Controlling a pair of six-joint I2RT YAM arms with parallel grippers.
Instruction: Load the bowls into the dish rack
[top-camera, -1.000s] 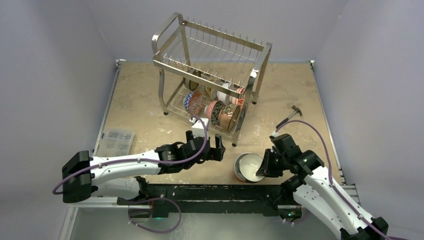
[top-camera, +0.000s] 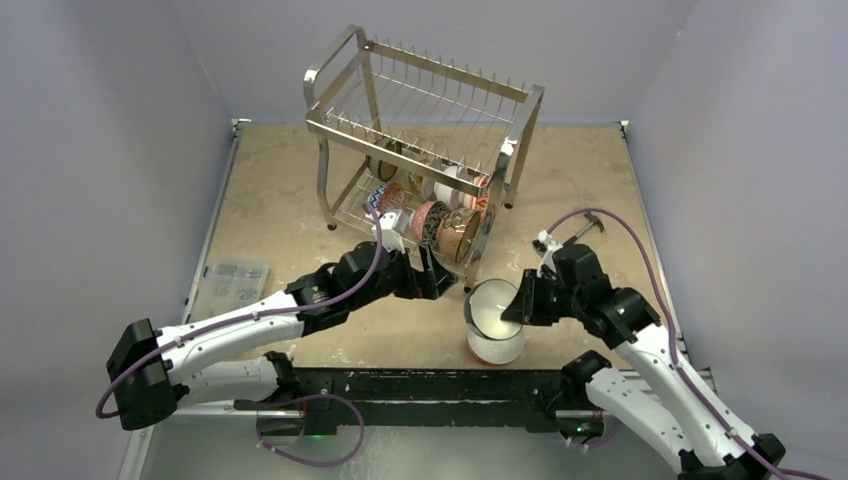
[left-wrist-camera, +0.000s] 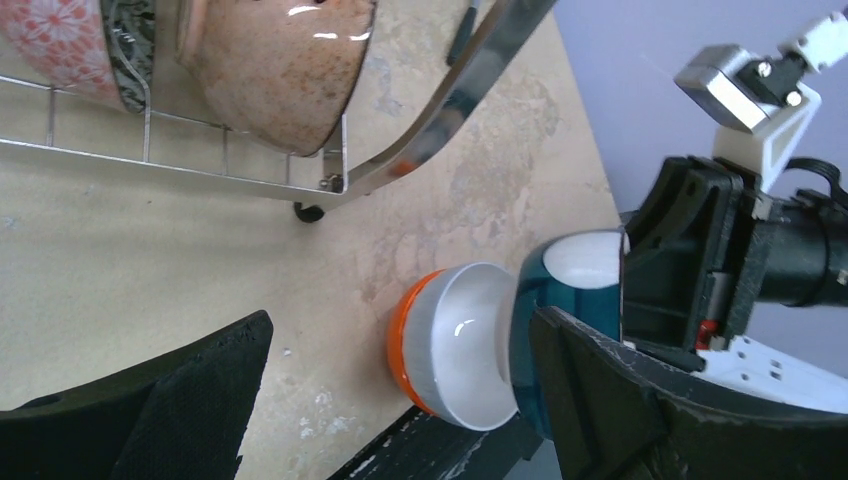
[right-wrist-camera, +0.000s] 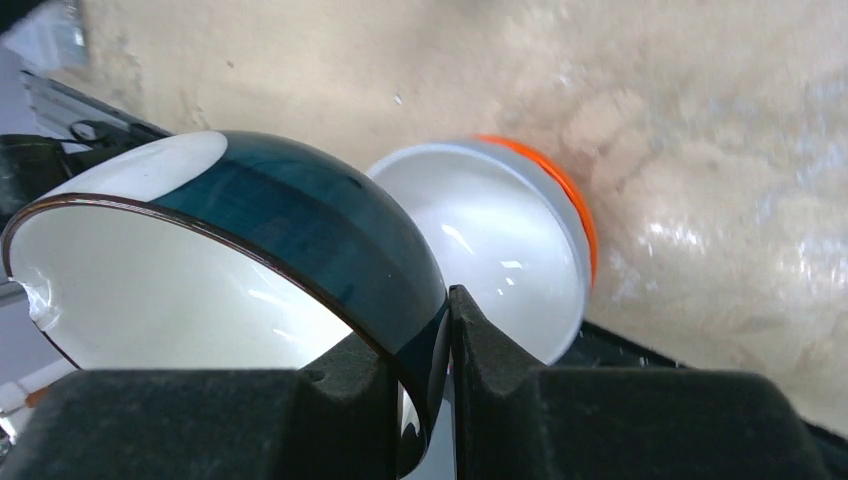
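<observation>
A dark teal bowl (right-wrist-camera: 330, 215) with a white inside hangs tilted by its rim from my right gripper (top-camera: 522, 300), which is shut on it. Below and beside it on the table stands a white bowl (left-wrist-camera: 470, 350), with an orange one (left-wrist-camera: 401, 340) showing under it. My left gripper (top-camera: 440, 272) is open and empty, between the rack and the teal bowl; in the left wrist view, the teal bowl (left-wrist-camera: 565, 290) appears beyond its right finger. The metal dish rack (top-camera: 420, 142) holds several bowls on its lower tier, including a brown bowl (top-camera: 458, 233) at the front right end.
The rack's upper tier (top-camera: 430, 95) is empty. A hammer (top-camera: 583, 229) lies right of the rack. A clear plastic box (top-camera: 232, 285) sits at the left of the table. Bare table surrounds the rack's left and right sides.
My right gripper has lifted the teal bowl up off the stack and toward the rack, tilting it and exposing the white bowl. My left gripper has shifted slightly toward the rack and turned.
</observation>
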